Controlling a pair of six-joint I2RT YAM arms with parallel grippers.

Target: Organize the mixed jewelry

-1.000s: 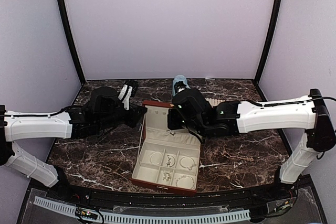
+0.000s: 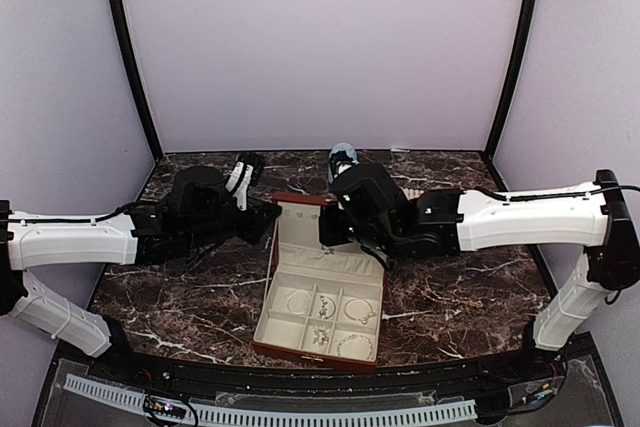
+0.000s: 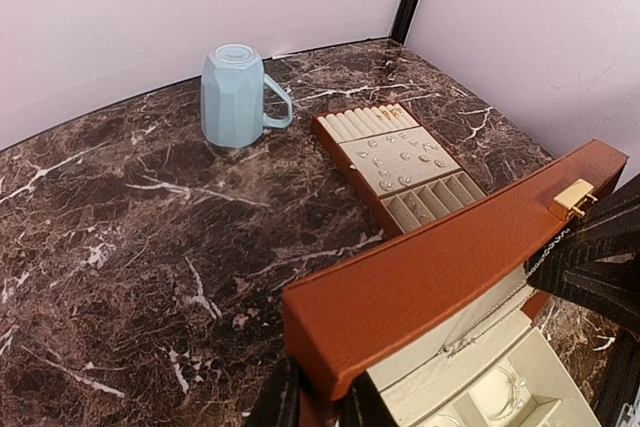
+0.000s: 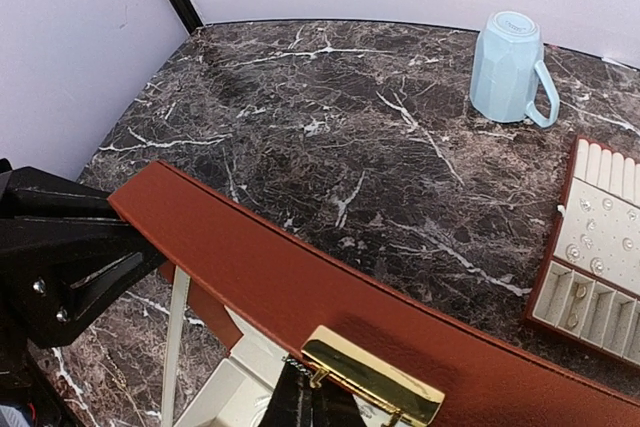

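Note:
The brown jewelry box [image 2: 262, 332] lies open, its cream compartments holding bracelets and other jewelry. Its raised lid [image 3: 440, 267] is gripped at one corner by my left gripper, which is shut on the edge. By the lid's gold clasp [image 4: 375, 372], my right gripper is shut. A thin silver chain [image 3: 548, 250] runs along its fingertips, and a small dangling piece shows below that gripper in the top view. The lid's inner side is mostly hidden in both wrist views.
Behind the box stands an upside-down light blue mug [image 3: 232, 97]. A tray [image 3: 400, 152] with ring rolls, earrings and narrow slots lies at the back right. The marble table is bare to the left of the box.
My right arm has shifted very slightly to the right, and the box has moved a little with it. The left arm looks the same.

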